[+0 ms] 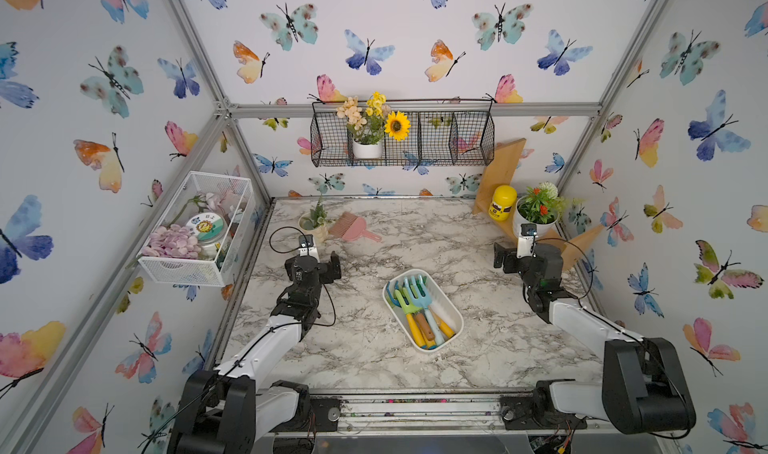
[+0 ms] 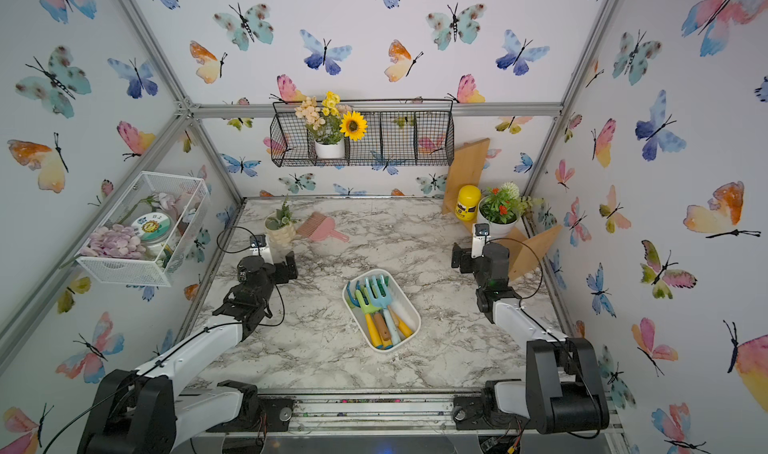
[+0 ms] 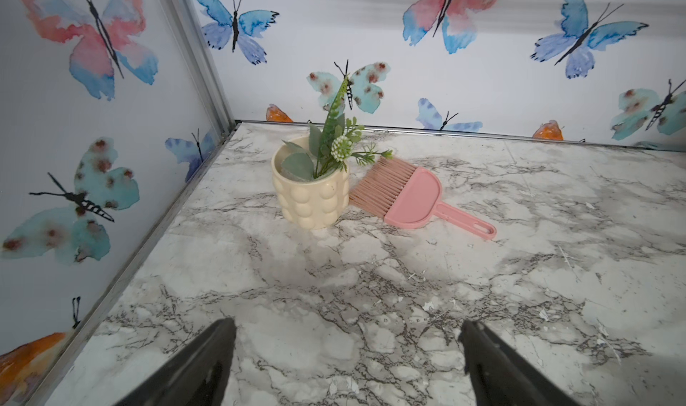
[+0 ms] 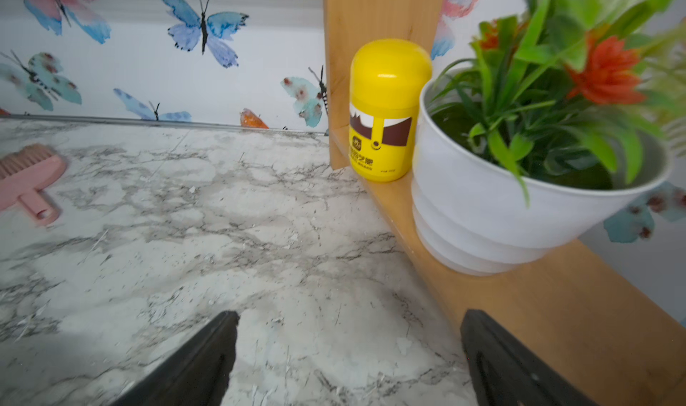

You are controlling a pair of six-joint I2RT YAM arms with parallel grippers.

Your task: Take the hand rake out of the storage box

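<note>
A white storage box (image 1: 391, 313) sits at the front middle of the marble table, holding several garden tools with forked heads in blue and green and yellow, brown and pale blue handles; a blue hand rake (image 1: 417, 292) lies among them. My left gripper (image 1: 320, 266) hangs over the table left of and behind the box, open and empty, its fingers wide in the left wrist view. My right gripper (image 1: 505, 255) is right of and behind the box, also open and empty, facing the shelf plants.
A small plant pot (image 3: 309, 198) and pink brush (image 3: 414, 198) stand at the back left. A wooden stand (image 4: 607, 313) at the right bears a yellow canister (image 4: 386, 98) and white pot (image 4: 500, 220). Baskets hang on the back and left walls. The centre table is clear around the box.
</note>
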